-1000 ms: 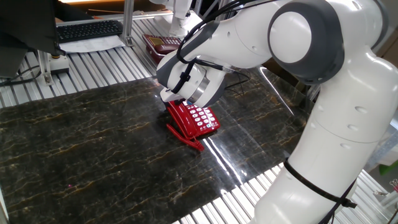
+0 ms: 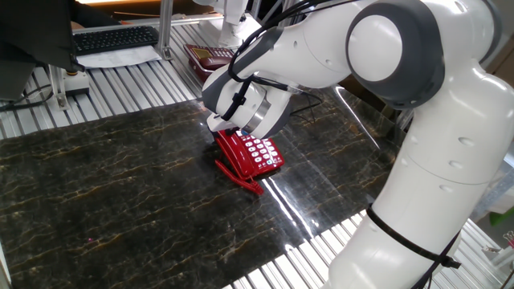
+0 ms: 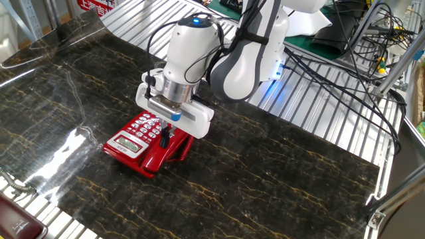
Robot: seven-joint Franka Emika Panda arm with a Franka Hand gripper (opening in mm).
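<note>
A red desk telephone (image 2: 259,154) with white keys rests on the dark marbled sheet. Its keypad and small display (image 3: 128,142) show in exterior view 2. Along the cradle side lies a narrow red part (image 2: 238,177), apparently the handset; whether it touches the base is unclear. My gripper (image 3: 165,142) points down over the phone between the keypad and the cradle. Its dark fingers (image 3: 165,137) look close together at the middle of the hand, with nothing visible between them. Whether the tips touch the phone cannot be told. In exterior view 1 the hand hides the fingers.
The marbled sheet (image 2: 104,193) is clear around the phone. Beyond it, on the slatted table, are a dark red phone (image 2: 210,58) and a keyboard (image 2: 116,38). Loose black cables (image 3: 345,99) run along the side in exterior view 2.
</note>
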